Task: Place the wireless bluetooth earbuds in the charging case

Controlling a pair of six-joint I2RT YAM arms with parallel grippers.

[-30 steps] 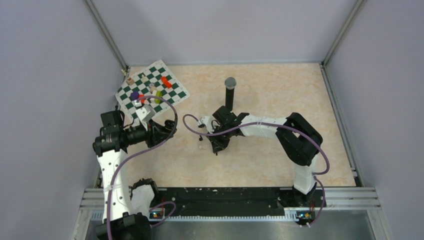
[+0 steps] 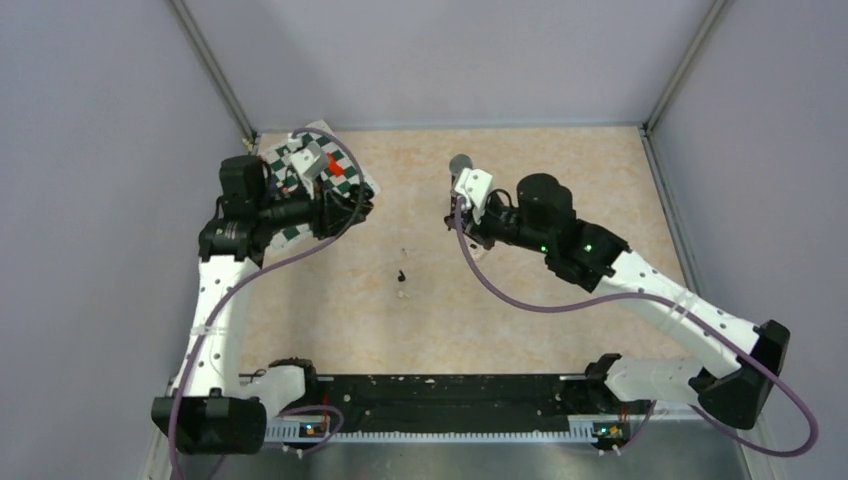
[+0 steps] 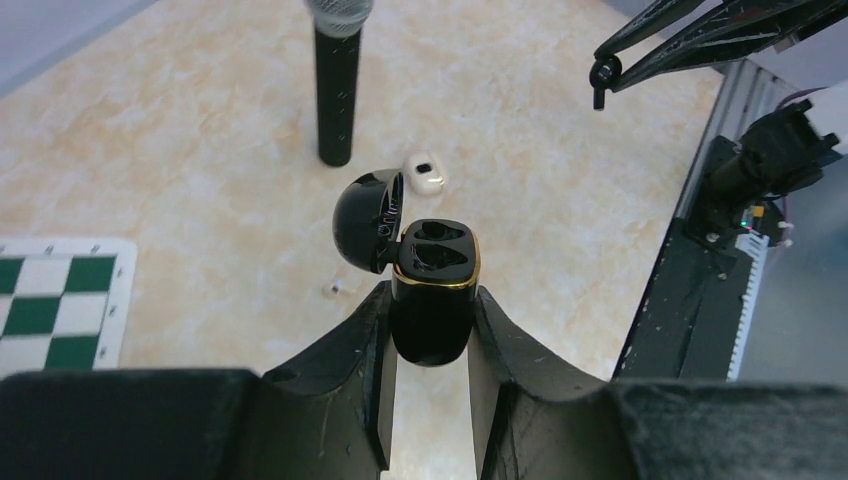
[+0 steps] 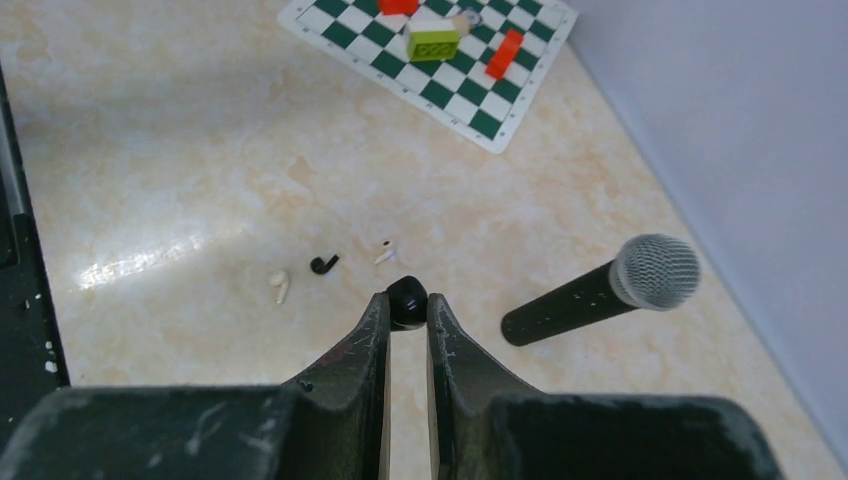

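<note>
In the left wrist view my left gripper is shut on the black charging case [image 3: 433, 262], held with its lid open and its two earbud slots facing up. My right gripper is shut on a small black earbud; from the left wrist view this earbud [image 3: 604, 75] shows stem down, high at the upper right, apart from the case. Another black earbud [image 4: 320, 265] lies on the table, near two white earbuds [image 4: 280, 279] [image 4: 386, 254]. A white case [image 3: 425, 173] lies farther back.
A black cylindrical microphone [image 4: 560, 309] with a mesh top stands at the back middle. A checkerboard mat [image 4: 488, 122] with coloured bricks and small objects lies at the back left. The right part of the table [image 2: 590, 190] is clear.
My right gripper has risen from low over the table and moved back and right with the earbud. My left gripper has moved back and slightly right with the case.
</note>
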